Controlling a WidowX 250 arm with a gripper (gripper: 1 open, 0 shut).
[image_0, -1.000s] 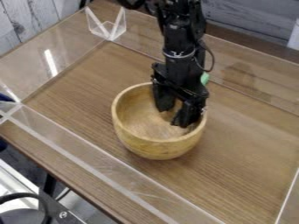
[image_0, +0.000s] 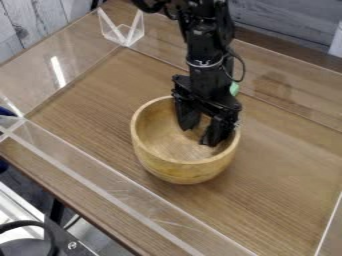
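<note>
A wooden bowl (image_0: 181, 165) sits on the wooden table (image_0: 80, 120) in the middle of the camera view. The black arm comes down from the top, and its gripper (image_0: 201, 125) reaches down inside the bowl, its dark fingers standing out clearly against the bowl's interior. Whether anything lies between them cannot be made out. A small green object (image_0: 234, 88) is partly visible behind the arm, at its right.
A clear plastic container (image_0: 122, 27) stands at the back left. A black cable (image_0: 54, 240) loops at the bottom left corner. The table is mostly free left and right of the bowl.
The arm and gripper have shifted slightly within the bowl; the bowl stays in roughly the same place.
</note>
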